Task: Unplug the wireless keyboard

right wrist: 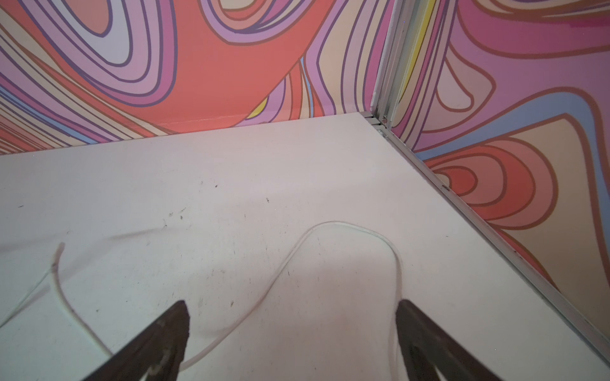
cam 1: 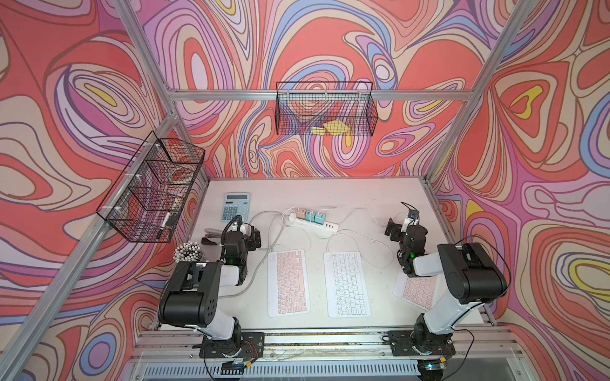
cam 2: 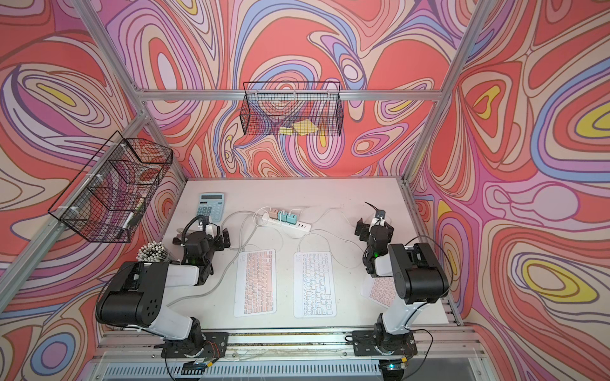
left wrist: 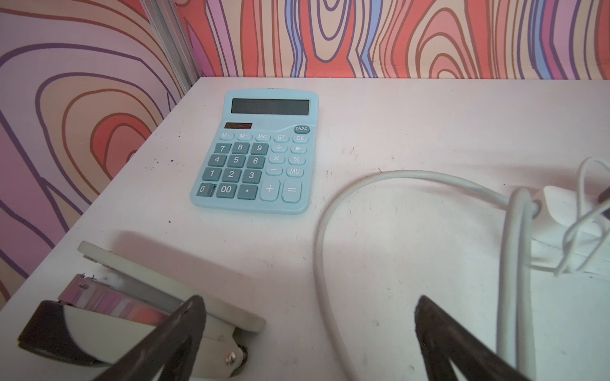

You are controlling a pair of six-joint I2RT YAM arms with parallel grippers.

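Three keyboards lie along the front: a pink-keyed one (cam 1: 288, 282), a white one (cam 1: 347, 284) in the middle, and another pink-keyed one (cam 1: 416, 292) partly under the right arm. Thin cables run among them toward a white power strip (cam 1: 324, 225) at the back middle, which carries several plugs and adapters (cam 1: 314, 216); which cable belongs to which keyboard is unclear. My left gripper is open above the table at the left, between a stapler and thick grey cable, holding nothing. My right gripper is open at the right over bare table and a thin cable.
A blue calculator (left wrist: 254, 171) lies at the back left, a stapler (left wrist: 139, 324) below it. A white fluffy object (cam 1: 188, 252) sits at the left edge. Wire baskets (cam 1: 326, 108) hang on the back and left frames. The back right of the table is mostly clear.
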